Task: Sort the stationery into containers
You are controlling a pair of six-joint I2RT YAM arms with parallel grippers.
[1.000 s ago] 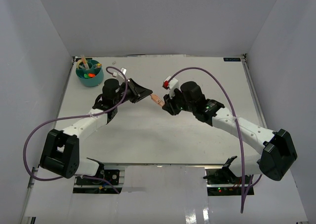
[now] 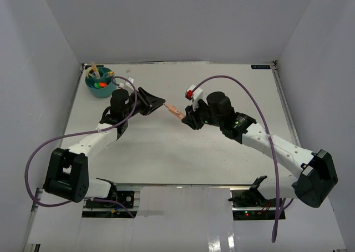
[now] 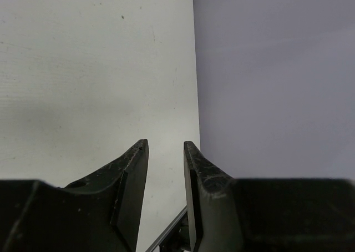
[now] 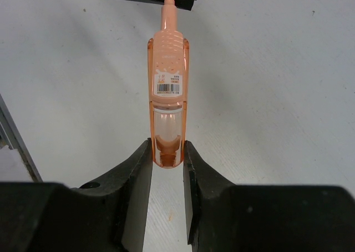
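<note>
My right gripper is shut on the lower end of a pink correction-pen-like item [image 4: 167, 69] with a barcode label, held at mid-table in the top view. Its narrow red-tipped end reaches toward my left gripper [image 2: 158, 104], whose black body shows just behind that tip in the right wrist view. The left gripper is part open, with nothing visible between its fingertips in its own view. A teal container [image 2: 100, 91] with several compartments, holding stationery, sits at the back left.
The white table [image 2: 183, 157] is otherwise largely clear at the centre, front and right. Grey walls [image 2: 183, 19] enclose it at the back and sides.
The left gripper has moved slightly left and the right arm slightly right and down; the pink item has shifted a little leftward, still in the right gripper.
</note>
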